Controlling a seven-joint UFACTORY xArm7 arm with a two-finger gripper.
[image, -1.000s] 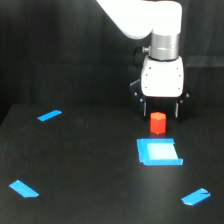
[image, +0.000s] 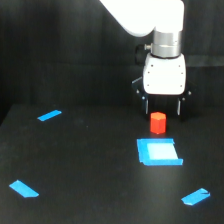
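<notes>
A small red block (image: 158, 123) rests on the black table, right of the middle. Just above and behind it is my gripper (image: 163, 108), pointing down below the white wrist. Its dark fingers stand apart, one to each side of the block as seen from here, and nothing shows held between them. The fingertips are hard to make out against the black background, so their exact height over the table cannot be told.
A blue-edged square with a pale middle (image: 160, 152) lies directly in front of the block. Strips of blue tape mark the table at back left (image: 49, 115), front left (image: 23, 188) and front right (image: 195, 197). The table's left and middle are clear.
My gripper and wrist have shifted slightly to the right. The red block and the blue-edged square show no visible movement.
</notes>
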